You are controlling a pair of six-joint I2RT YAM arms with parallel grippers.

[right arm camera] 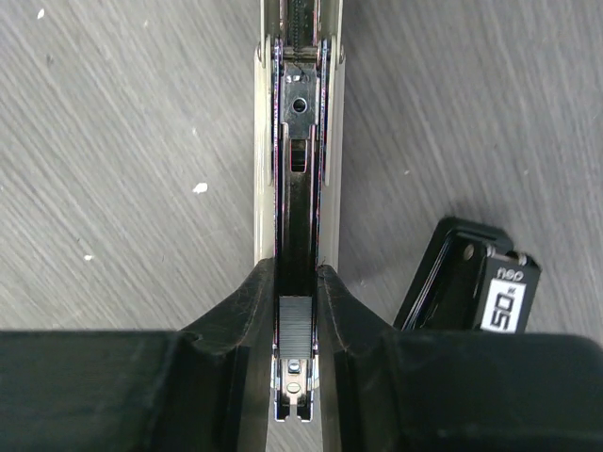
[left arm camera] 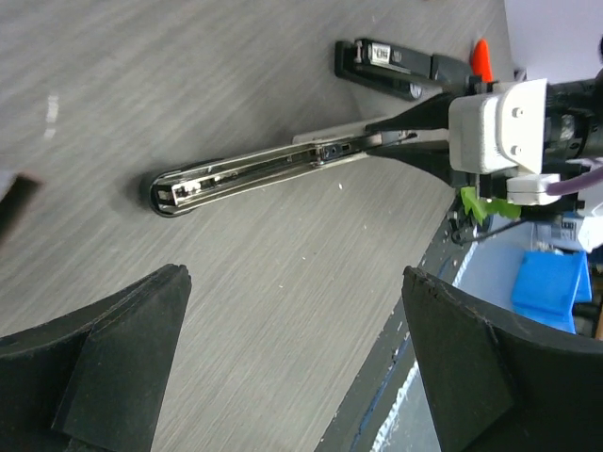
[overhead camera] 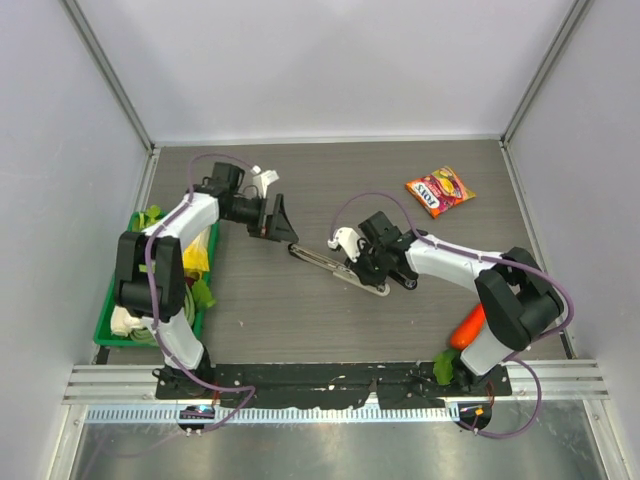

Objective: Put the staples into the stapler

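Observation:
The stapler lies opened out flat, its metal channel and pale base [overhead camera: 319,261] stretching across mid-table. In the left wrist view its dark rounded end [left arm camera: 170,196] is nearest. My right gripper straddles the narrow metal magazine [right arm camera: 300,217], one finger against each side. Up and left of the stapler, my left gripper [overhead camera: 274,217] is open with nothing between its wide-set fingers [left arm camera: 122,358]. A small greyish block [left arm camera: 11,193], cut off by the left edge of the left wrist view, may be staples; I cannot tell for sure.
A black labelled object [right arm camera: 471,278] lies close beside the stapler, right of the right gripper. Farther off are a chip bag [overhead camera: 440,191], an orange-red vegetable [overhead camera: 468,327] and a green basket [overhead camera: 104,325] of goods. The table in front of the stapler is clear.

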